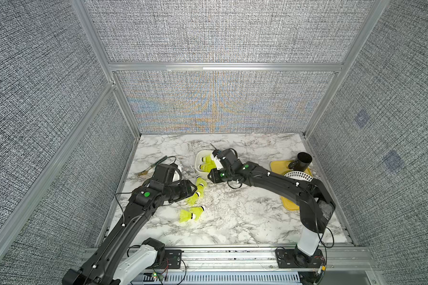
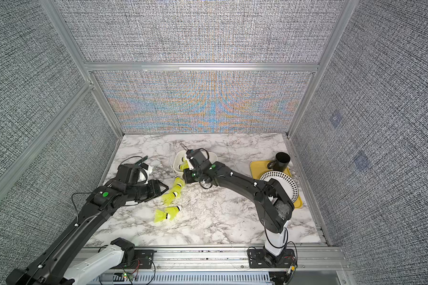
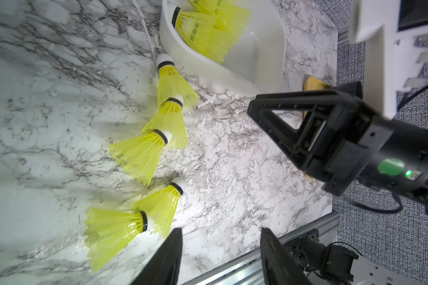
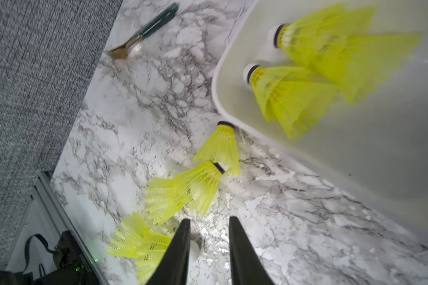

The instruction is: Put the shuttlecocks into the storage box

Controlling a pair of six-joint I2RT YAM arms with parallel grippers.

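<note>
The white storage box [image 4: 242, 42] holds several yellow shuttlecocks [image 4: 294, 95]. Just outside its near wall lies a nested chain of shuttlecocks [image 3: 171, 118] on the marble table. A second nested group of shuttlecocks [image 3: 123, 220] rests nearer the front edge. My left gripper [image 1: 195, 189] hovers beside the chain, to its left. In the left wrist view its fingers [image 3: 171, 258] stand apart with only tabletop between them. My right gripper [image 1: 211, 177] is above the box's near edge and covers part of it. The right fingers [image 4: 178, 251] are parted over the tip of a shuttlecock, empty.
At the right a black mug [image 1: 301, 161] and a white plate with a black-patterned rim [image 2: 280, 178] stand on a yellow board [image 2: 259, 168]. A brush [image 4: 149, 28] lies at the far left. The tabletop right of the shuttlecocks is clear.
</note>
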